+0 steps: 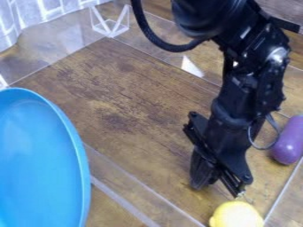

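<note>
My black gripper (204, 176) hangs low over the wooden board at the right of the camera view, its fingertips close to the surface and shut, with nothing visible between them. Just below and right of it lies a yellow object (236, 217), cut off by the bottom edge. A purple eggplant-like object (291, 141) lies to the right of the wrist, partly behind a loop of cable.
A large blue plate or bowl (34, 168) fills the lower left. The middle and upper left of the wooden board (119, 97) are clear. Clear panels and a white cloth lie along the back left.
</note>
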